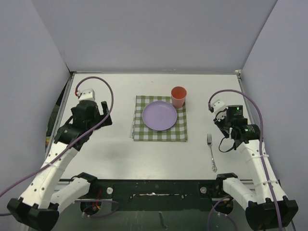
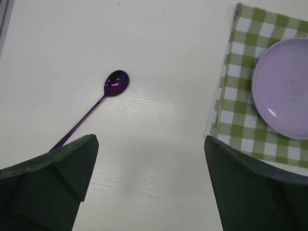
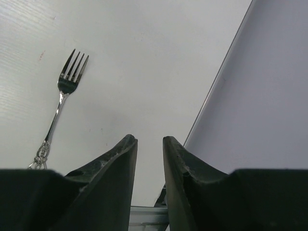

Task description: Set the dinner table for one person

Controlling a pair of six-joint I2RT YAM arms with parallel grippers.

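On the green checked placemat (image 1: 137,134) lies a purple plate (image 1: 160,116); a coral cup (image 1: 178,96) stands upright at the mat's back right corner. A silver fork (image 1: 211,152) rests on the table right of the mat, tines pointing away, and shows whole but for its handle end in the right wrist view. In the left wrist view a dark purple spoon (image 2: 115,83) lies left of the mat, its handle end hidden by a finger. My left gripper is open and empty above the table. Part open and empty, my right gripper hovers right of the fork.
Side walls (image 1: 29,57) bound the white table (image 1: 120,161) left and right. Bare table lies between the mat and the fork, and in front of the mat. A cable loops from each arm.
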